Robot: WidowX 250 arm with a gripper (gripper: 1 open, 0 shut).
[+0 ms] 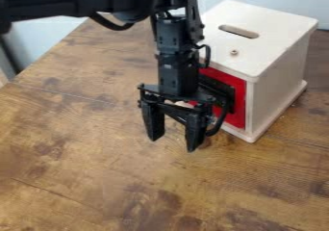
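A pale wooden box (272, 94) with a slot and a small round knob on its top stands at the right, its red front panel (234, 119) partly hidden by the arm. My black gripper (174, 129) hangs pointing down just in front of the box, over the table, its two fingers apart with nothing seen between them. Whether it touches the box cannot be told.
The wooden table (84, 153) is clear to the left of and in front of the gripper. A white wall runs behind the table.
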